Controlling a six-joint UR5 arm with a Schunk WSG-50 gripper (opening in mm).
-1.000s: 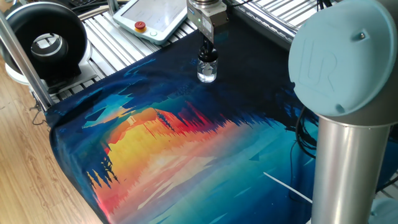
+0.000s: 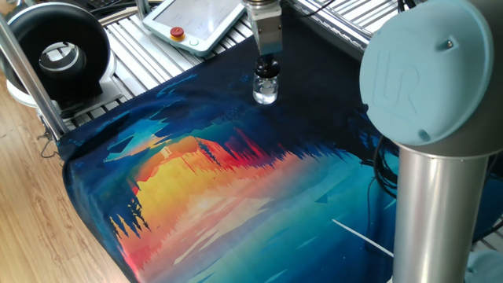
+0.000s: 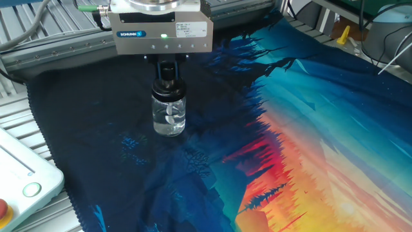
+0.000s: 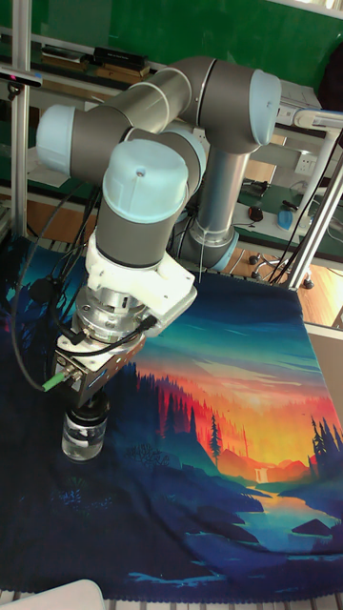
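Note:
A clear glass jar (image 3: 168,119) with a black lid (image 3: 168,91) stands upright below my gripper (image 3: 168,76), over the dark part of the cloth. It holds clear liquid and something pale. The dark fingers are shut on the black top of this jar, as far as exterior view 2 shows. In exterior view 1 the jar (image 2: 266,90) appears under the gripper near the cloth's far side. From exterior view 3 the same jar (image 4: 83,439) is at the left, directly beneath the gripper body (image 4: 93,371). Whether its base touches the cloth, I cannot tell.
A printed cloth (image 2: 236,212) with a sunset landscape covers the table, otherwise mostly bare. A teach pendant (image 2: 196,23) with a red button lies at the back edge. A black round device (image 2: 63,59) stands at the left. A thin white stick (image 2: 361,237) shows near the arm.
The jar and gripper have shifted slightly to the right together in exterior view 1. The gripper body has turned a little, and the arm's blue-capped joint has moved slightly left.

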